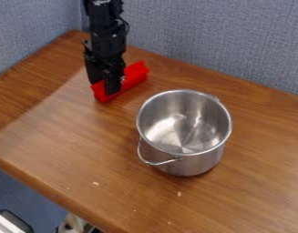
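A red block [135, 75] lies on the wooden table [90, 155] toward the back left. My black gripper [106, 84] is down over it from above, shut on it, hiding part of its left portion. A large steel pot [184, 127] with a wire handle stands to the right and front of the red block, apart from it.
Padded blue-grey walls rise behind and at the left of the table. The table is clear at the front left and at the right beyond the pot. The front left table edge drops off to the floor.
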